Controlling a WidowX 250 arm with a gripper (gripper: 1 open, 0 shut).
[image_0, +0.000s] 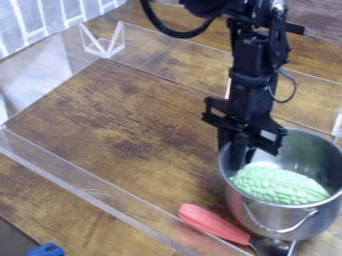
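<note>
A steel pot stands at the lower right of the tray, holding a light green, bumpy oblong object. My black gripper is over the pot's back-left rim, its lower part partly inside. Whether its fingers are open or shut is hard to make out. A red-handled utensil lies beside the pot, its metal end at the pot's front.
A clear-walled tray borders the wooden surface, whose left and middle are bare. A small blue object sits at the lower left, and a white grate is at the upper left.
</note>
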